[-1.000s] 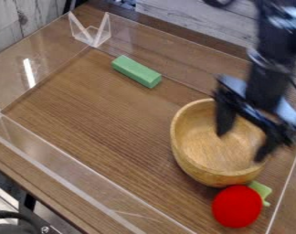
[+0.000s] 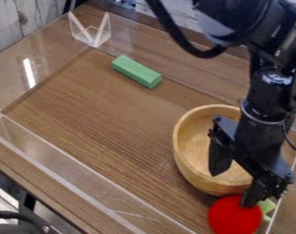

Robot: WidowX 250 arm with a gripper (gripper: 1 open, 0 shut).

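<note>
My black gripper [image 2: 246,174] hangs at the right, reaching down over a tan bowl [image 2: 191,146], with its lower tip at the top of a red round object [image 2: 231,219] near the front edge. A small pale green object [image 2: 267,209] shows partly behind the red one. The gripper is open, though what lies between its fingers is hard to make out.
A green block [image 2: 136,71] lies at the back of the brown table [image 2: 78,128]. A clear wire-like holder [image 2: 89,30] stands at the far back left. The left and middle of the table are free.
The arm has come down and forward from over the back of the bowl to the red object. It has shifted a little left since a second ago.
</note>
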